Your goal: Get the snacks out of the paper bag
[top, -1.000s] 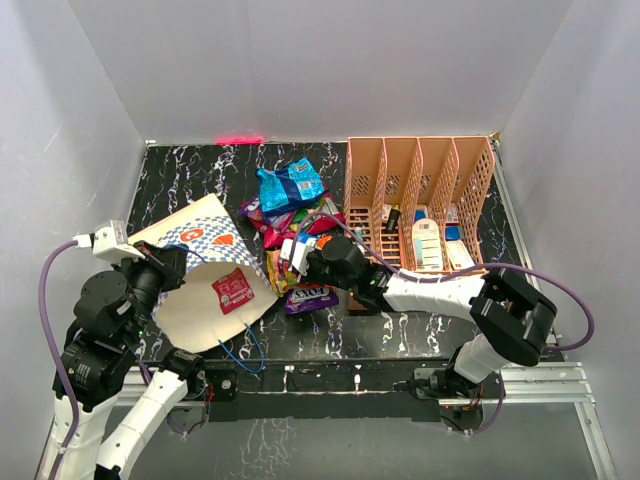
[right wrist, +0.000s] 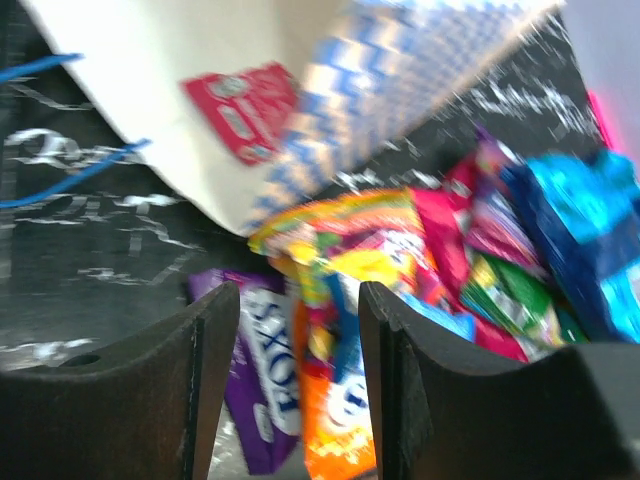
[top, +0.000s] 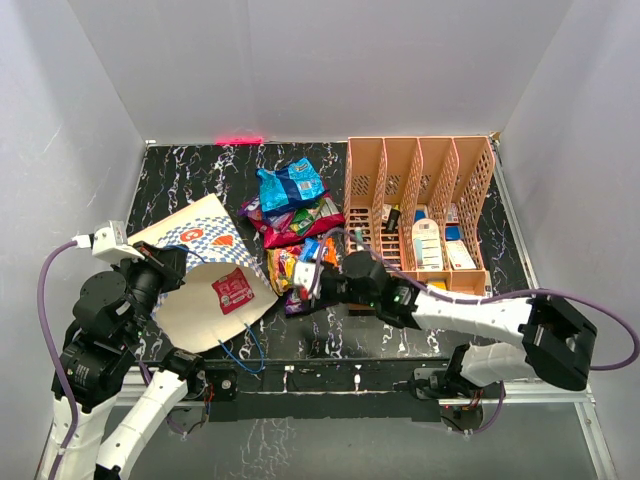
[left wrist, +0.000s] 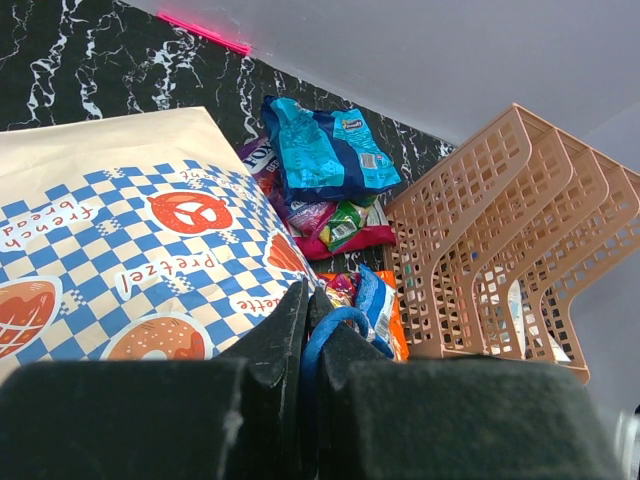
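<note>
The paper bag [top: 190,310] lies open at the left; a red snack packet [top: 232,289] is inside. My left gripper is shut at the bag's checked upper flap [left wrist: 120,230], a blue handle over its fingers. My right gripper is part open above snacks right of the bag: an orange-yellow packet [right wrist: 340,420], a purple packet [right wrist: 250,370] and, partly behind its fingers, a blue one. Nothing is clearly held in it. Behind them lie a large blue bag [top: 290,186] and red packets [top: 290,235].
A pink slotted organiser [top: 420,180] with boxes and small items stands at the right. Dark marble table [top: 180,170] shows at the back left and front, bounded by grey walls.
My right arm has shifted toward the front, with its gripper slightly left and lower in the top view, over the snacks. The left arm and bag look unchanged.
</note>
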